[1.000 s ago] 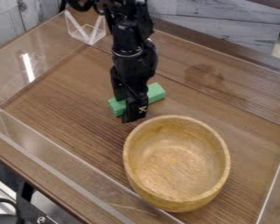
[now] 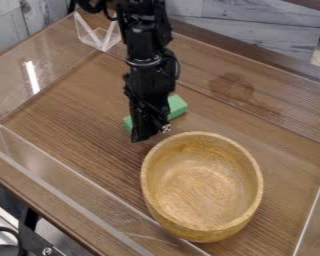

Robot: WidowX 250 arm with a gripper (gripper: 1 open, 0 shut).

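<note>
The black robot arm reaches down from the top centre to the table, its gripper (image 2: 152, 132) low over a green block (image 2: 172, 105). The block lies on the wood, partly behind the gripper. The gripper is shut; I cannot see anything between its fingers, which are small and dark at this size.
A yellow oval bowl (image 2: 200, 190) sits at the lower right, close to the gripper. The wooden table (image 2: 63, 140) is clear to the left and at the back right. A clear plastic object (image 2: 97, 28) stands at the back left, near the white walls.
The gripper and wrist have shifted slightly from a second ago, now hanging over the near left part of the green block. The block and bowl look about where they were.
</note>
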